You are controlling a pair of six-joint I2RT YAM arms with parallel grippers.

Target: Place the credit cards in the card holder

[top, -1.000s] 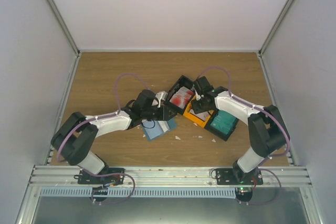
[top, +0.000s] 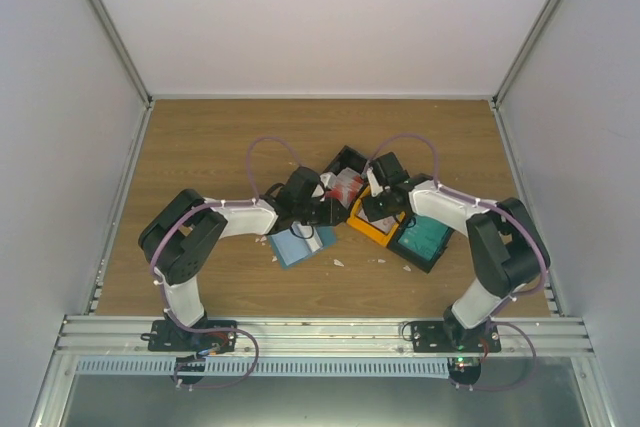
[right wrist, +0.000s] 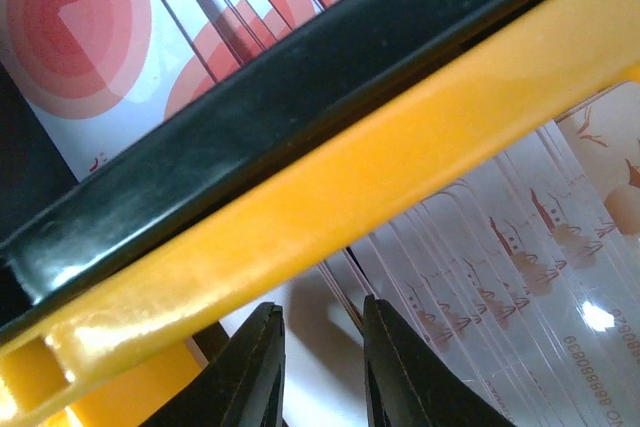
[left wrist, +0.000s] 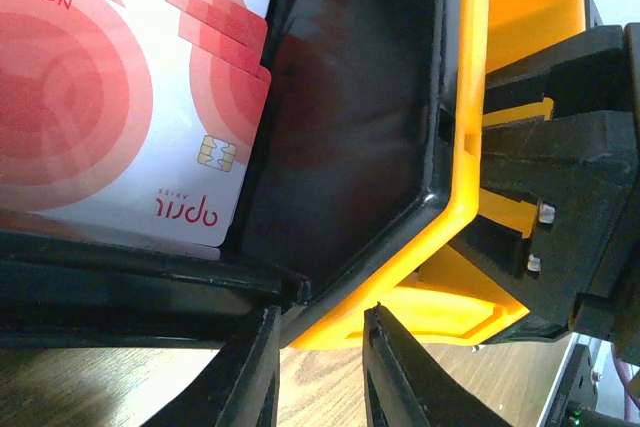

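My left gripper is partly open and empty, at the near corner of the black compartment (left wrist: 340, 97) with red-and-white cards (left wrist: 200, 137). Clear-edged cards (right wrist: 500, 267) with a brown print fill the yellow-rimmed compartment (right wrist: 300, 217). My right gripper has its fingertips just below that yellow rim, beside the cards. A pale surface (right wrist: 315, 347) shows between its separated fingers; whether they grip it is not clear. From above, both grippers partly cover the compartments.
A green compartment (top: 423, 238) adjoins the yellow one (top: 373, 231). A flat blue-and-white item lies on the wooden table left of the holder. Small scraps (top: 338, 263) lie in front; the table behind is clear.
My left arm has moved right, bringing its gripper up to the black compartment. The right gripper has stayed over the yellow compartment with only slight shifts.
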